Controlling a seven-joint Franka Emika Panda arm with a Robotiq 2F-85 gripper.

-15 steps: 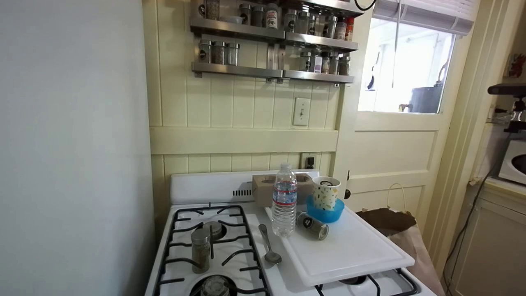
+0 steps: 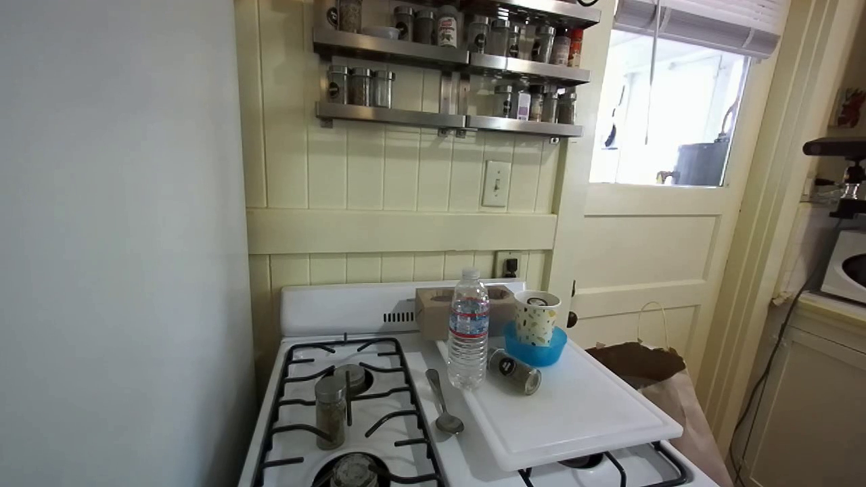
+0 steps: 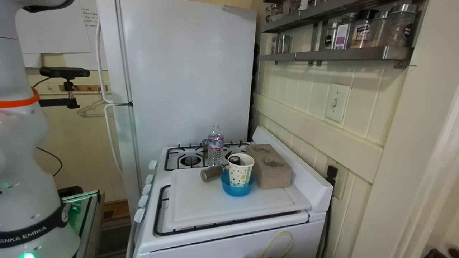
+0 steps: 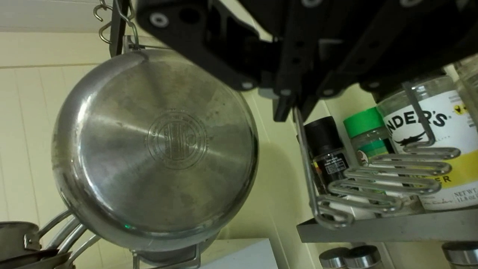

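In the wrist view my gripper is shut on one end of a metal wire utensil with a zigzag head, like a potato masher (image 4: 378, 195). The masher's wire slants down from the fingertips, and its zigzag part spreads in front of the spice shelf (image 4: 394, 228). To the left, the round steel bottom of a pan (image 4: 174, 139) hangs from a rack with hooks (image 4: 105, 32). Neither exterior view shows the gripper; the robot's white arm (image 3: 21, 172) stands at the left in exterior view 2.
Behind the masher stand a green-capped jar (image 4: 365, 123) and a large labelled container (image 4: 437, 148). On the stove are a water bottle (image 2: 468, 341), a white cutting board (image 2: 568, 414), a patterned cup (image 2: 536, 320) in a blue bowl (image 2: 536, 356), and a spoon (image 2: 442, 406).
A black cable loop at the top right of exterior view 1 has moved up, mostly out of frame. The objects on the stove have not moved.
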